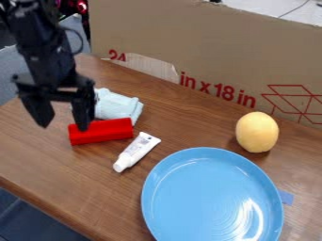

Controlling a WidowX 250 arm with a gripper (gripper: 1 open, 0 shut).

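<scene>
The black gripper [62, 115] is open and blurred, low over the left side of the table, its right finger just above or at the left part of a red rectangular block. A pale blue folded cloth [120, 105] lies behind the red object, partly hidden by the arm. A white tube [136, 151] lies to the right and front of the red object.
A blue plate [212, 199] fills the front right of the wooden table. A yellow egg-shaped object [257, 132] sits at the right. A cardboard box [214, 52] stands along the back. The front left is clear.
</scene>
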